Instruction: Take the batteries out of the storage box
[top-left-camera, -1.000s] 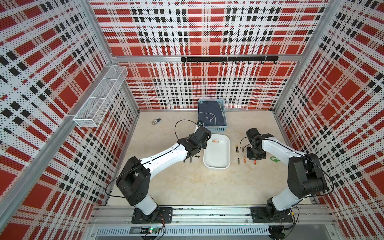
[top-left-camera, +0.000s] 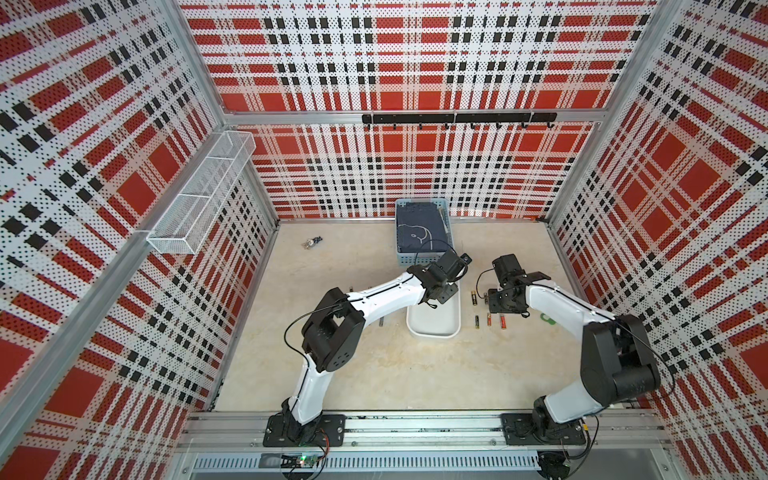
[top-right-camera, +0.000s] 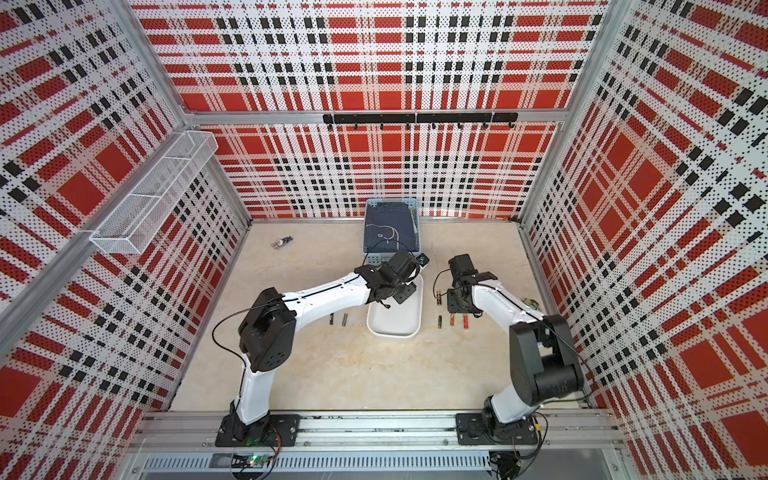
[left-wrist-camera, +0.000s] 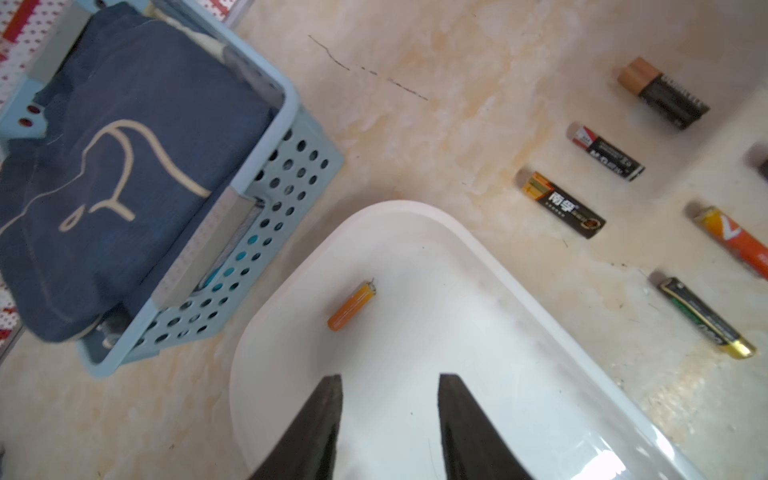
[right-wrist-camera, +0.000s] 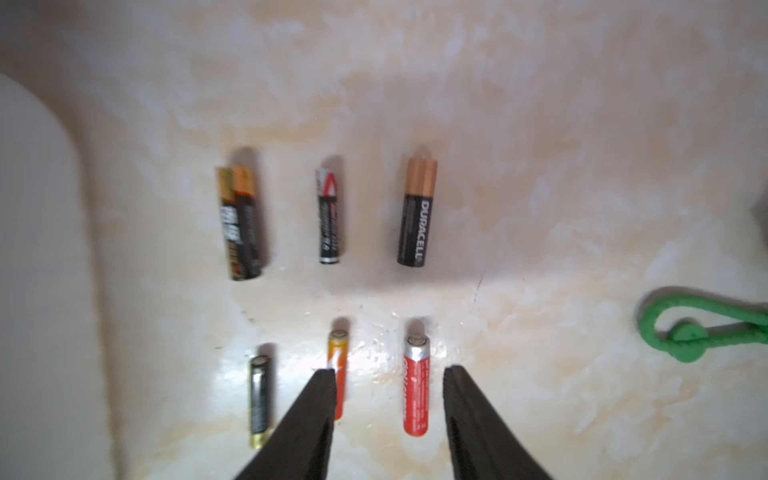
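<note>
One orange battery (left-wrist-camera: 352, 305) lies inside the white storage box (left-wrist-camera: 512, 297), close to its far end. Over the box, my left gripper is open and empty, its fingers short of that battery. My right gripper is above the table right of the box, its fingers apart with nothing held. Below it lie a red battery (right-wrist-camera: 416, 385), an orange one (right-wrist-camera: 337, 374) and a dark one with a gold end (right-wrist-camera: 259, 400). Farther back rest a Duracell battery (right-wrist-camera: 417, 212), a thin black one (right-wrist-camera: 328, 216) and a black-and-gold one (right-wrist-camera: 240, 224).
A blue basket (left-wrist-camera: 272, 184) with dark cloth stands directly behind the box. Left of the box lie more small batteries (top-right-camera: 345, 319). A green loop-shaped object (right-wrist-camera: 685, 326) is on the right. The front of the table is clear.
My left arm has swung right, from the box's left side to over the box, and now covers the orange battery in the top left view. The right gripper has shifted slightly left.
</note>
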